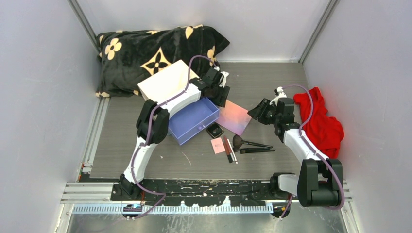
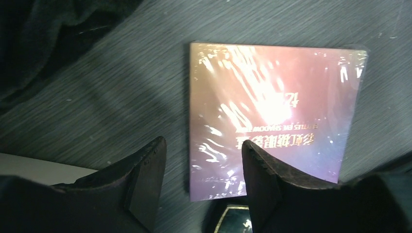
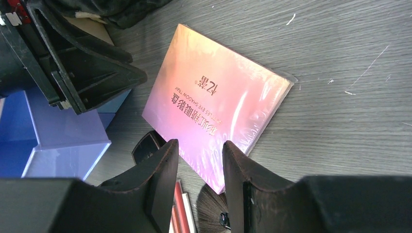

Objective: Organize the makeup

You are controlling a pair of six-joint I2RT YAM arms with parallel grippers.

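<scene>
A flat pink-to-purple eyeshadow palette [image 1: 236, 119] in clear wrap lies on the wooden table, right of an open blue-violet drawer [image 1: 199, 131]. Its cream-topped box [image 1: 167, 80] stands behind, partly covered by my left arm. My left gripper is partly open, its fingers apart with nothing gripped, beside the palette's left edge. Right of the palette, my right gripper also has parted, empty fingers. In front lie a black compact [image 1: 215, 130], a pink square [image 1: 218, 145], a red-brown pencil [image 1: 227, 149], a white pencil [image 1: 232, 151], a fluffy brush [image 1: 237, 141] and black brushes [image 1: 257, 150].
A dark patterned cushion [image 1: 145, 60] fills the back left, close behind the box. Red cloth [image 1: 320, 124] lies at the right wall. Bare table shows at back right and front left.
</scene>
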